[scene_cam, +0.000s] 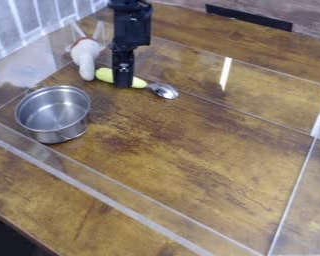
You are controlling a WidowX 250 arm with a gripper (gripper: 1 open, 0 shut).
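Observation:
My black gripper [124,76] hangs at the upper middle of the camera view, its fingertips low over a yellow-green handled spoon whose silver bowl [162,90] points right. The gripper looks shut; whether it touches the handle is unclear. A steel pot [53,113] sits at the left, and a white mushroom-like toy [85,55] lies left of the gripper.
The wooden table [210,170] is clear across the middle and right. Transparent panels edge the workspace at left and right, and a dark strip lies at the back right.

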